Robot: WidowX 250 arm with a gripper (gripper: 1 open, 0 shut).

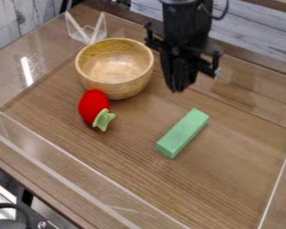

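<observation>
My gripper (177, 73) hangs at the top centre, raised and blurred, so its fingers are hard to make out. Below it, on the wooden table, a green block (182, 133) lies diagonally, with nothing on it. To the left sits a red strawberry-like object (94, 107) with a green leafy end pointing toward the front.
A wooden bowl (107, 77) stands at the back left, beside a clear plastic item (87, 27) at the far edge. The right and front of the table (206, 188) are bare. A black cable shows at the lower left corner.
</observation>
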